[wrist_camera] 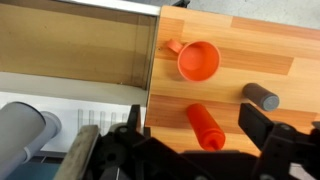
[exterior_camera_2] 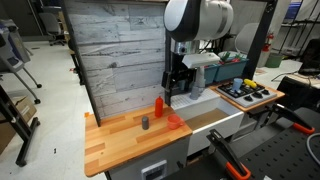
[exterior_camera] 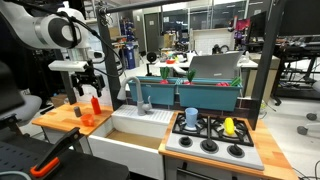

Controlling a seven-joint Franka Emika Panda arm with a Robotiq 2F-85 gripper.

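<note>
My gripper [exterior_camera: 90,90] hangs above the left end of the wooden counter, pointing down. In the wrist view its dark fingers [wrist_camera: 132,122] stand wide apart, with nothing gripped between them. A red bottle [wrist_camera: 207,130] is seen between and below the fingers; in exterior view 2 the bottle [exterior_camera_2: 159,105] stands upright, beneath the gripper and apart from it. Nearer the counter's front is a red mug [wrist_camera: 199,62], its handle turned toward the sink side. A small dark grey cylinder [wrist_camera: 261,96] stands on the bottle's other side.
Beside this counter lies an open sink-like basin [exterior_camera: 135,143], with a grey faucet [exterior_camera: 143,98] behind it. Farther right, a stove [exterior_camera: 212,139] bears a blue cup [exterior_camera: 191,116] and a yellow object [exterior_camera: 229,127]. The counter's outer left part [exterior_camera_2: 112,143] is bare.
</note>
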